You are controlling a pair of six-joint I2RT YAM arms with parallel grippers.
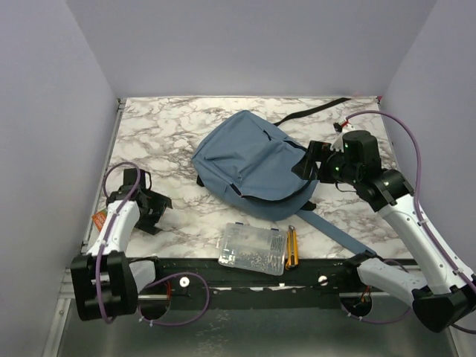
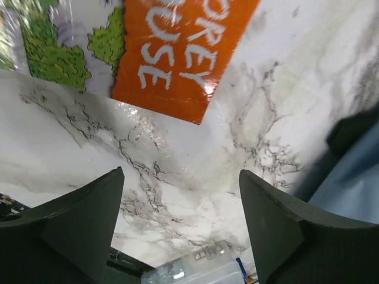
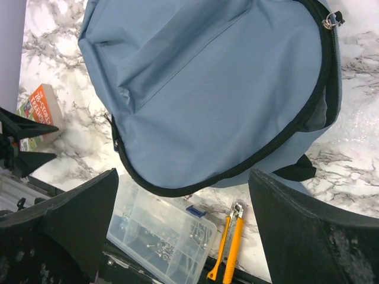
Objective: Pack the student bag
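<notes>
The blue bag [image 1: 249,163] lies in the middle of the table, its front opening edged by a black zip [image 3: 284,139]. An orange and green book [image 2: 195,53] lies flat at the left; in the top view the left arm covers most of it. My left gripper [image 1: 159,214] stands just beside the book, fingers [image 2: 98,204] apart with only marble between them. Over the right side of the bag hangs my right gripper [image 1: 302,165], open and empty, its fingers [image 3: 89,213] well apart.
A clear plastic box of small parts [image 1: 253,248] sits at the table's front edge. Orange-handled pliers [image 1: 292,249] lie right beside it. A blue strap [image 1: 335,232] trails to the front right. The back left of the table is bare.
</notes>
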